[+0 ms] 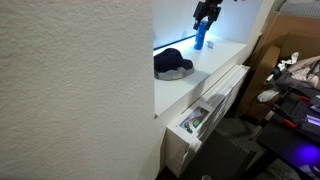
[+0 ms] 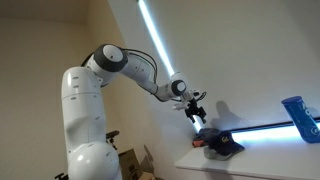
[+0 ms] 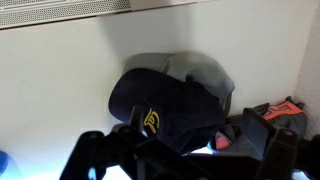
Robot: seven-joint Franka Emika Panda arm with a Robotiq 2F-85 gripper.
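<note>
Dark and grey caps lie together on the white ledge, the navy cap [image 3: 165, 100] with a yellow emblem overlapping the grey cap [image 3: 200, 70] in the wrist view. From the side, the caps [image 2: 222, 147] sit just below and right of my gripper [image 2: 195, 115], which hangs above the ledge, apart from them. My gripper stands open in the wrist view, its dark fingers spread with no object held between them. In the first exterior view the gripper [image 1: 208, 14] appears at the top, overlapping the blue bottle [image 1: 200, 38].
A grey and orange item [image 3: 285, 112] lies beside the caps. The blue bottle [image 2: 301, 119] stands upright farther along the ledge [image 1: 222, 55]. Below the ledge, a long white unit has a small colourful picture on top. A wall rises behind the caps, with bare ledge in front.
</note>
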